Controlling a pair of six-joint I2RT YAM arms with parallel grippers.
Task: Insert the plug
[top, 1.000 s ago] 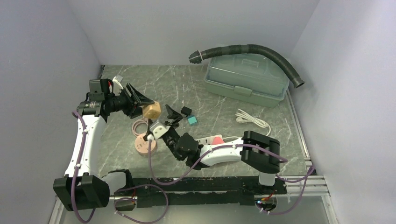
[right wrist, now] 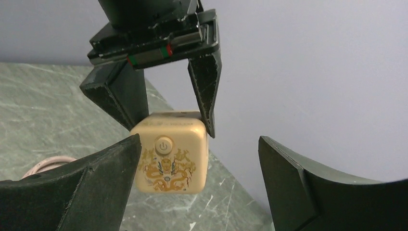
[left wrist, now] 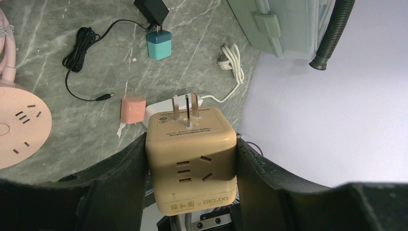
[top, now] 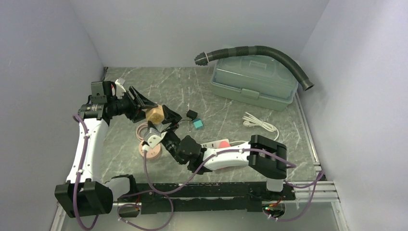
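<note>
The yellow cube plug adapter [left wrist: 191, 166], its three metal prongs [left wrist: 187, 108] pointing up in the left wrist view, is pinched from both sides by my left gripper. The right wrist view shows the adapter's printed face [right wrist: 169, 163] with a round button, beneath the left fingers [right wrist: 207, 86]. My right gripper is open. The adapter appears between its spread fingers in that view, nearer the left one; whether they touch is unclear. A round pink socket [left wrist: 21, 122] and a white power strip [left wrist: 166, 107] lie on the table.
A pink cube [left wrist: 133, 109] sits by the strip. The teal adapter [top: 198, 124] and black adapter [top: 192, 114] lie beyond the right gripper. A green toolbox [top: 255, 82] with a dark hose [top: 260, 50] fills the back right.
The open right gripper has moved left and closer to the adapter, its fingers now around it in the top view. My left arm stays nearly still with the adapter.
</note>
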